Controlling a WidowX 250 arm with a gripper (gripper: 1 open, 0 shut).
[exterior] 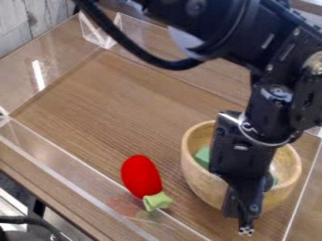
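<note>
The black gripper (243, 203) hangs over a tan wooden bowl (199, 166) at the right, its lower end reaching in front of the bowl's front. Whether its fingers are open or shut is unclear. A pale green thing inside the bowl is mostly hidden behind the gripper. A red object (141, 175) with a pale green end lies on the table just left of the bowl.
The wooden table (94, 113) is mostly clear at the middle and back left. Clear plastic edging runs along its left and front edges. A small white item (98, 30) stands at the back left corner.
</note>
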